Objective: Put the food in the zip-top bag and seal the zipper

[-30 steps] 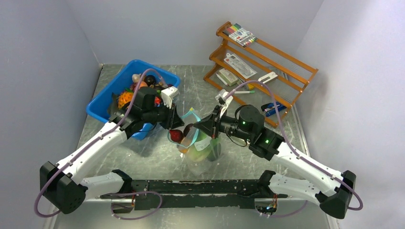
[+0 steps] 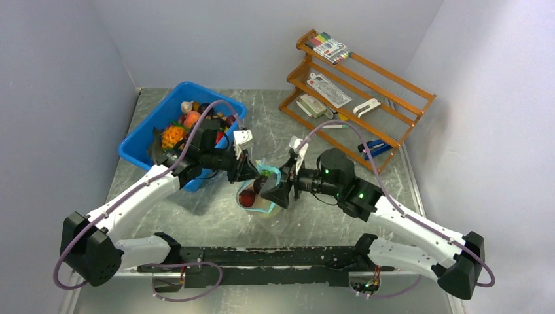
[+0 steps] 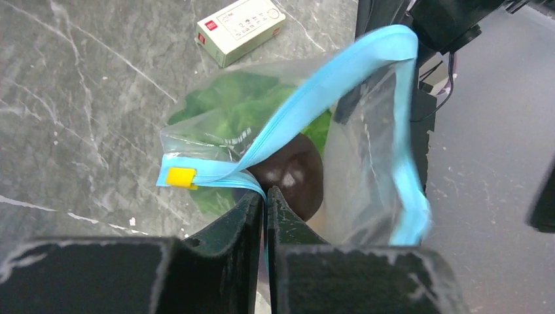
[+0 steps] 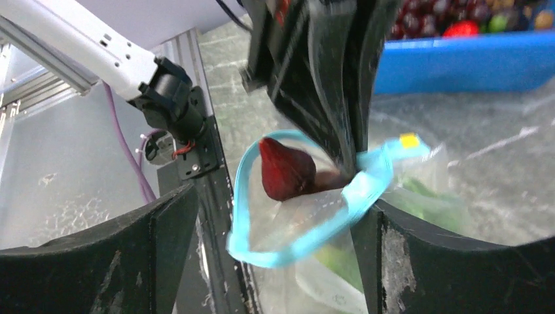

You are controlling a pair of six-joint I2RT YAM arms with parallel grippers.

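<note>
The clear zip top bag [image 3: 307, 98] has a light blue zipper rim and a yellow slider [image 3: 181, 176] at one end. Its mouth gapes open. Inside sit a dark round food [image 3: 288, 176], a red one [image 4: 283, 171] and something leafy green [image 3: 239, 91]. My left gripper is shut on the bag's blue rim, not far from the slider. At the bag's right side my right gripper [image 2: 281, 193] stands with its fingers apart. One of its fingers [image 4: 393, 261] is by the rim in the right wrist view; whether they touch, I cannot tell.
Behind my left arm is a blue bin [image 2: 144, 163] of fruit and vegetables. A wooden rack [image 2: 357, 121] with stationery stands at the back right, a small box [image 3: 239, 26] on it. Bare grey table [image 2: 216, 226] lies in front.
My right gripper's fingers have parted, and its wrist has turned a little. The left gripper has moved slightly right and to the front. The bag's mouth has shifted right and toward the front in the top view.
</note>
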